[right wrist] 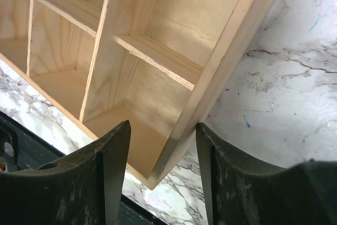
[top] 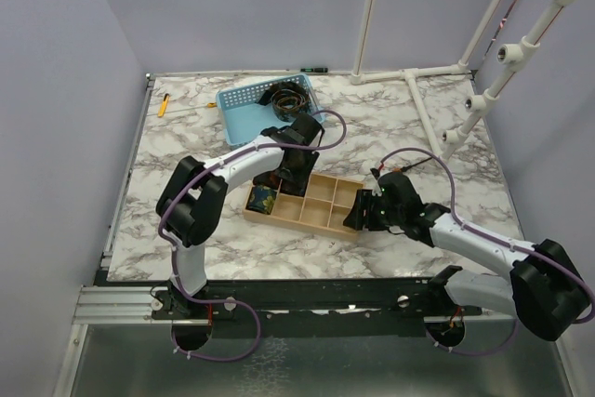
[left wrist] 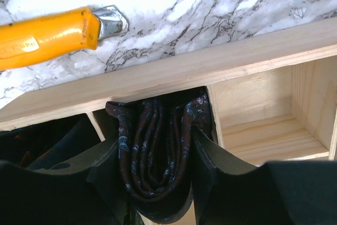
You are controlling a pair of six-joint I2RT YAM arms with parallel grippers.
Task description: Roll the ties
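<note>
In the left wrist view, a dark patterned tie [left wrist: 158, 146], folded into a bundle of several layers, sits in a back compartment of the wooden box [left wrist: 174, 77]. My left gripper has one finger on each side of that bundle, close against it; whether they grip it cannot be told. Another dark tie [left wrist: 47, 146] lies in the neighbouring compartment. Green-patterned cloth [top: 261, 199] fills a front-left compartment. At the box's right end, my right gripper stands part open astride the end wall, which is nearer one finger [right wrist: 206, 138].
Behind the box is a blue basket [top: 244, 125] with dark coiled ties [top: 286, 99] in it. A yellow-handled cutter [top: 164, 104] rests at the back left. Compartments on the box's right side are empty.
</note>
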